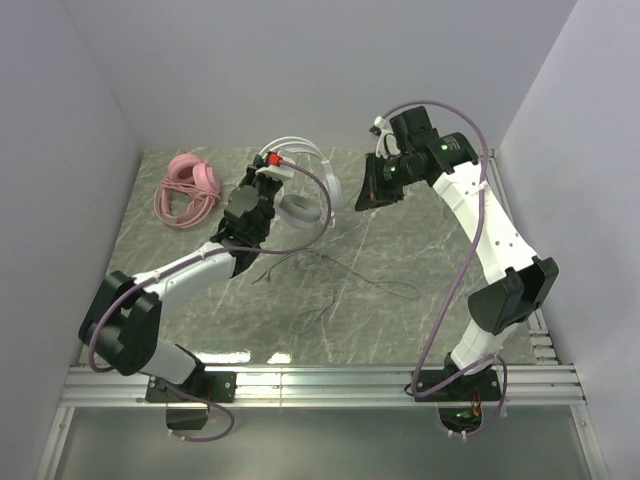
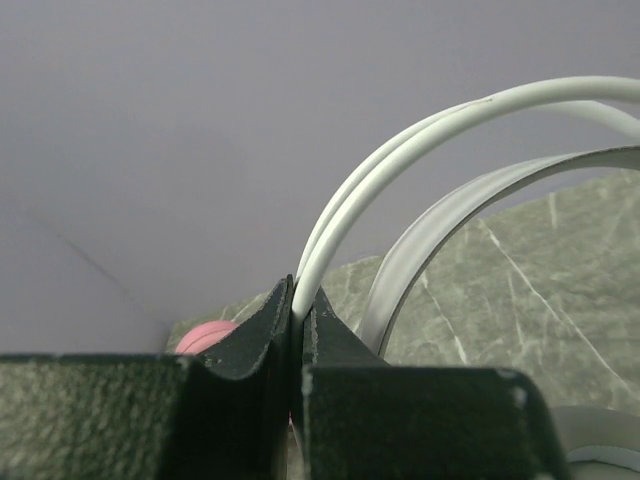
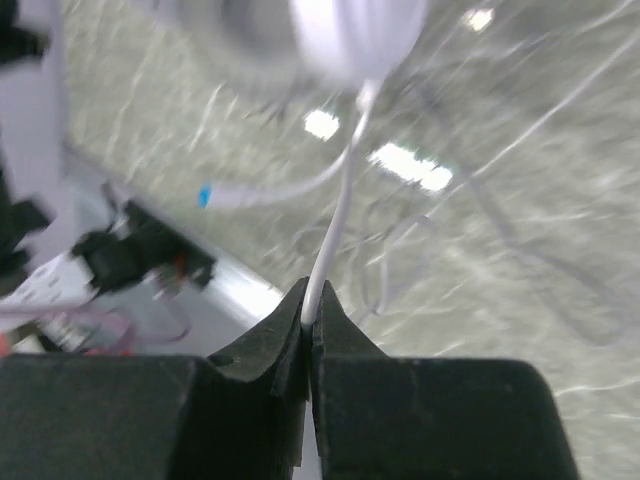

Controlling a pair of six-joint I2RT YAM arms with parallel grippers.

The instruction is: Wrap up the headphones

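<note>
White headphones (image 1: 333,193) are held up off the table at its back middle, their double headband (image 2: 395,160) arching away from my left gripper, which is shut on it. One ear cup (image 1: 300,209) shows below the band. My right gripper is a short way to the right of the headphones, shut on their thin white cable (image 3: 335,235). That cable runs from the pinched tips up to a blurred white ear cup (image 3: 360,40). In the top view the left fingertips are partly covered by the arm's own parts.
Pink headphones (image 1: 203,179) with a bundled pink cable lie at the back left. Free marble tabletop (image 1: 230,310) spreads across the front, under a loose loop of the thin cable. Grey walls close in the back and sides.
</note>
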